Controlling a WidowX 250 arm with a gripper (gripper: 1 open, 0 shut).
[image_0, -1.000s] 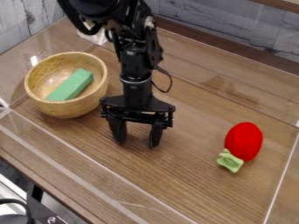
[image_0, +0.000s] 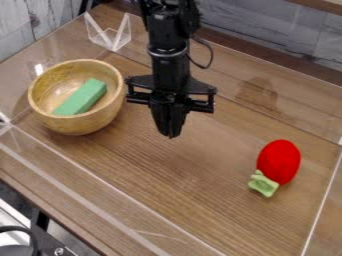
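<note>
The black gripper (image_0: 168, 122) hangs over the middle of the wooden table, shut, with nothing visible between its fingertips. To its left a wooden bowl (image_0: 96, 119) holds a green block (image_0: 83, 97). At the right a red oval object (image_0: 278, 160) lies on the table, with a small light green piece (image_0: 262, 184) at its lower end.
A white wire-like object (image_0: 110, 34) stands at the back left. A black cable lies at the bottom left corner. The front middle and back right of the table (image_0: 174, 205) are clear.
The arm has risen and moved back, away from the table's front. The bowl, green block and red object stay where they were.
</note>
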